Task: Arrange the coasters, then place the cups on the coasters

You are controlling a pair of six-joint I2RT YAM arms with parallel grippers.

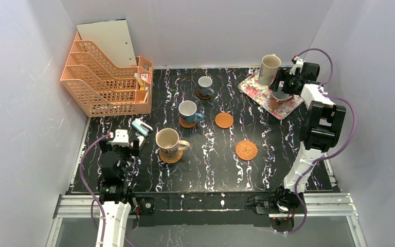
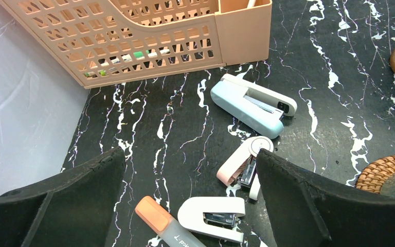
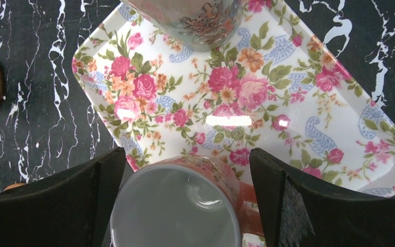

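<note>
Two cups stand on the floral tray (image 3: 226,103): a brown-orange one with a grey inside (image 3: 177,203), and a tall cream cup (image 1: 269,69) behind it. My right gripper is open over the brown-orange cup, whose rim lies between its fingers in the right wrist view; no grip shows. That cup's handle (image 3: 252,211) points right, partly behind the right finger. Two empty coasters lie mid-table, a plain orange one (image 1: 224,120) and a woven one (image 1: 246,150). At the left, my left gripper hangs open above the table, nothing between its fingers.
A large cream mug (image 1: 167,140), a blue mug (image 1: 187,109) and a small grey-blue cup (image 1: 204,83) sit on coasters. Staplers (image 2: 249,105) and a marker (image 2: 167,226) lie below the left gripper. An orange rack (image 1: 105,77) fills the back left. The front middle is clear.
</note>
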